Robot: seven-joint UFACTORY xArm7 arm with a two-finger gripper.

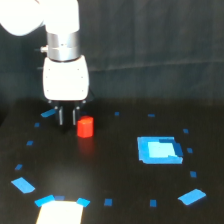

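A small red block [86,127] stands on the dark table, left of the middle. My gripper [67,117] hangs just left of it, pointing down from the white arm. Its two dark fingers look apart, with only dark background between them. The right finger is at or very near the block's left side; whether they touch cannot be told at this size. Over on the right lies a blue square tray [145,141] with a white patch [160,150] inside it.
A cream-coloured object [60,213] is cut off by the bottom edge. Blue tape strips [22,185] and several small blue marks lie flat around the table. Between the red block and the tray the dark surface [115,150] is clear.
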